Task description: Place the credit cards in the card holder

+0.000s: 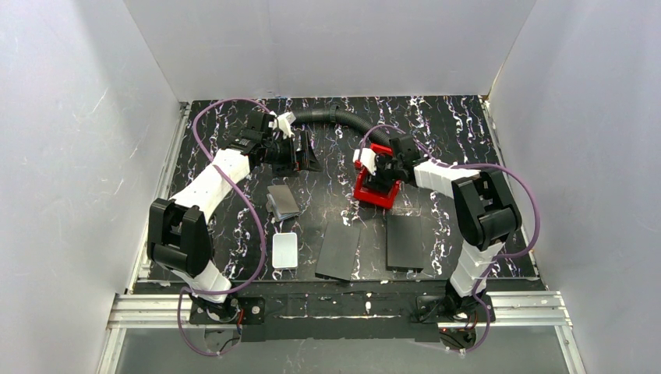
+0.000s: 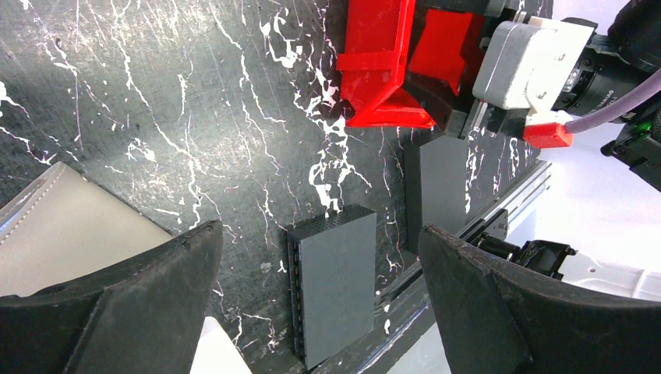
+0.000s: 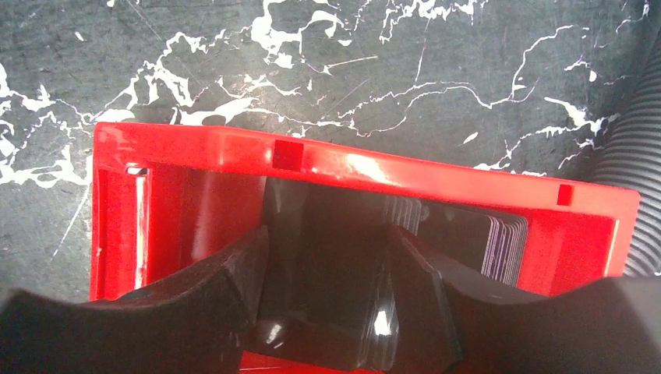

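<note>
In the right wrist view, dark cards point(image 3: 460, 234) with pale edges stand packed in a red box point(image 3: 436, 175). My right gripper reaches into that box, its fingers point(image 3: 425, 288) well apart and dark cards showing between them; whether the pads touch any card is unclear. From above, the arm covers part of the box point(image 1: 374, 199). A greyish-beige folded card holder point(image 2: 78, 226) lies partly under the left wrist view's near edge, and at left of centre from above point(image 1: 283, 201). Behind it hovers my left gripper point(image 1: 302, 158), open and empty.
A white tray point(image 1: 285, 250) sits in front of the card holder. Two dark flat blocks point(image 1: 338, 251) lie along the table's front. Along the back curves a black corrugated hose point(image 1: 335, 117). Bare marble separates the holder from the red box.
</note>
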